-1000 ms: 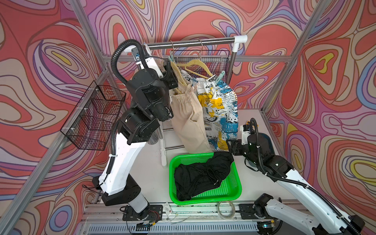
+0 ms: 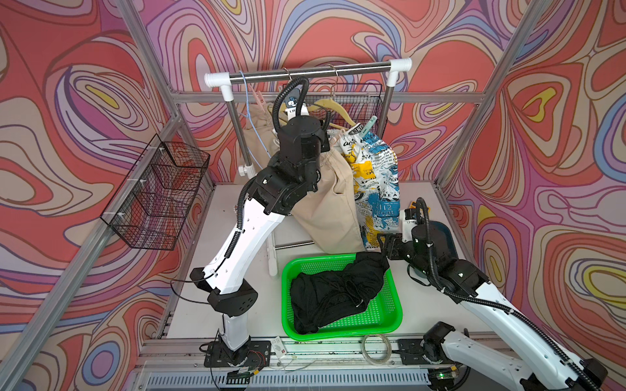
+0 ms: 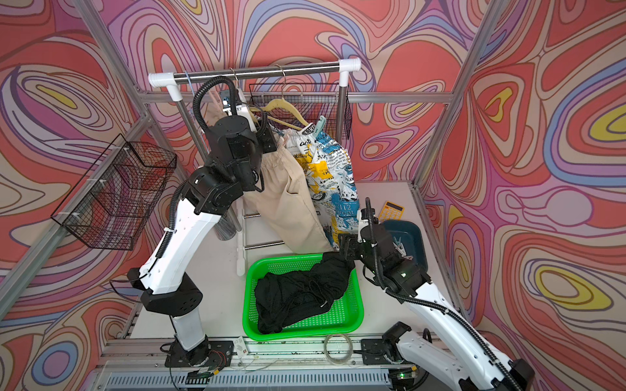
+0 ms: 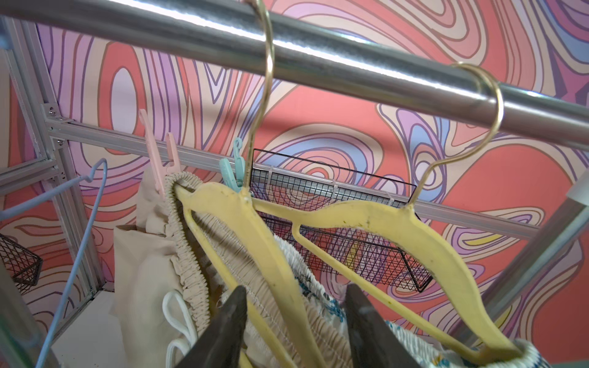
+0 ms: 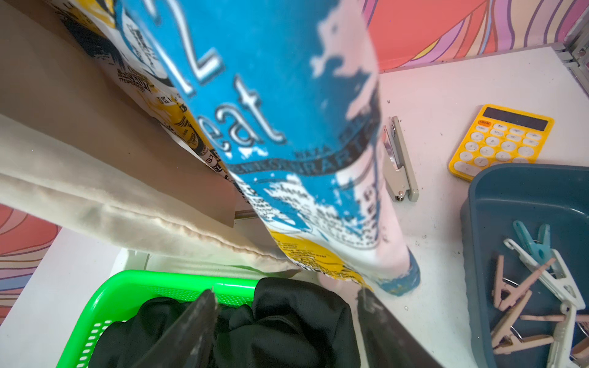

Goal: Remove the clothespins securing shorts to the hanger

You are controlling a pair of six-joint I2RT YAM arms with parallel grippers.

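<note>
Beige shorts (image 4: 144,263) hang by their gathered waistband from a yellow hanger (image 4: 268,251). A pink clothespin (image 4: 154,153) grips the waistband's far left end, and teal clothespins (image 4: 230,174) show behind the hanger's neck. My left gripper is open around the near arm of this hanger, its fingers apart; contact with the cloth is unclear. A second hanger (image 4: 398,224) carries patterned shorts (image 2: 377,182), with a teal clothespin (image 2: 369,125) at their right corner. Low by the patterned leg, my right gripper stands open and empty.
A metal rail (image 4: 380,61) crosses above the hangers. Black cloth lies in a green basket (image 2: 395,306) below. Loose clothespins (image 5: 515,294) fill part of a blue bin (image 5: 472,245) at right, near a yellow calculator (image 5: 500,141) and a stapler (image 5: 400,162).
My left arm has moved right, from the rack's left side to in front of the beige shorts. The beige shorts have swung rightward over part of the patterned pair. My right arm stayed still.
</note>
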